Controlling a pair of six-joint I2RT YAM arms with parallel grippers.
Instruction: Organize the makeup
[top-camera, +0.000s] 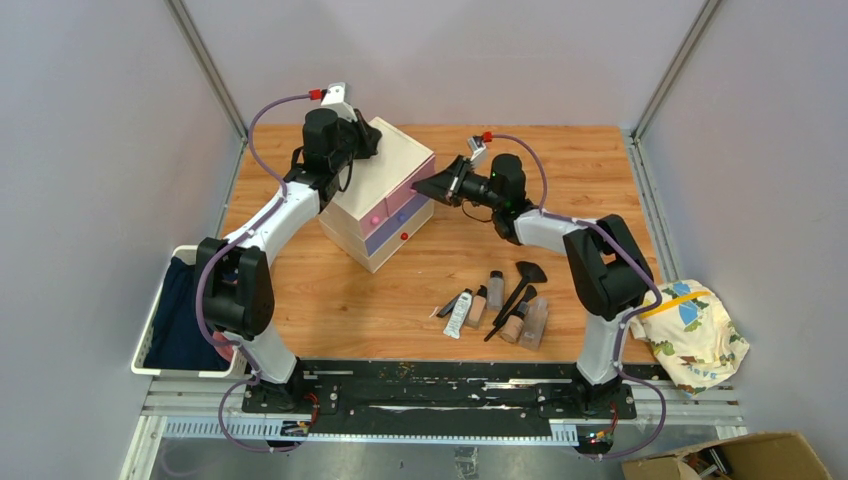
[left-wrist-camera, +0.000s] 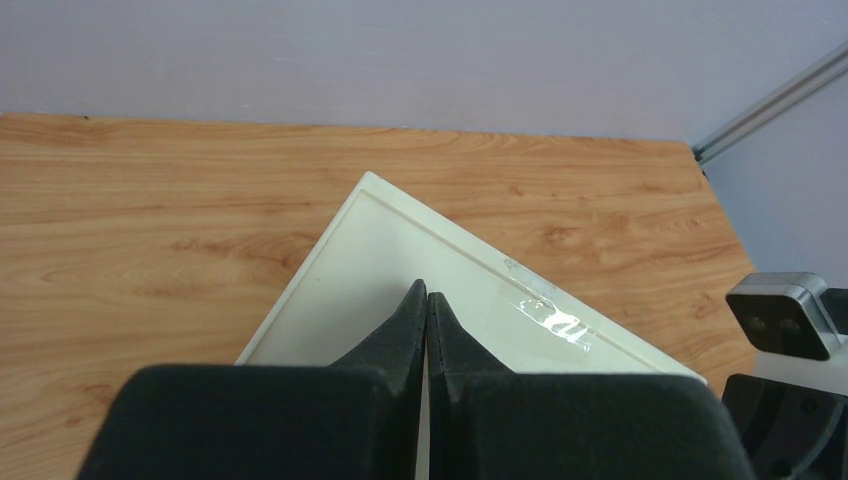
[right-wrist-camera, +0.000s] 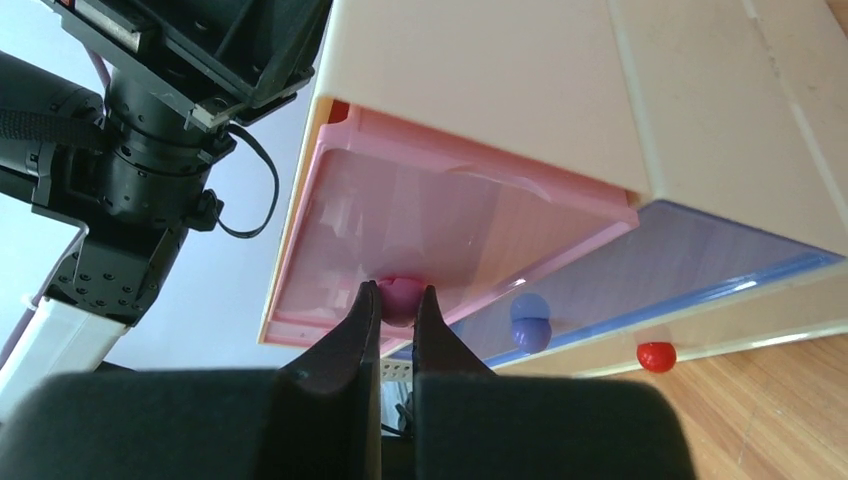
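A cream cabinet (top-camera: 392, 150) with pink upper drawers, a blue-violet drawer and a cream bottom one stands angled on the table. My left gripper is shut above the cabinet top (left-wrist-camera: 440, 250), with nothing between its fingers. Beside the right pink drawer (right-wrist-camera: 400, 220), my right gripper has one fingertip on each side of its pink knob (right-wrist-camera: 402, 303); whether they press on it is unclear. The makeup lies at front right: a white tube (top-camera: 458, 315), bottles (top-camera: 496, 288), brushes (top-camera: 529, 273) and a clear container (top-camera: 534, 325).
A blue knob (right-wrist-camera: 530, 330) and a red knob (right-wrist-camera: 657, 357) stick out below the pink one. A lined basket (top-camera: 152, 330) sits at the left, a patterned cloth bag (top-camera: 695, 335) at the right. Bare wood (top-camera: 340, 310) lies in front of the cabinet.
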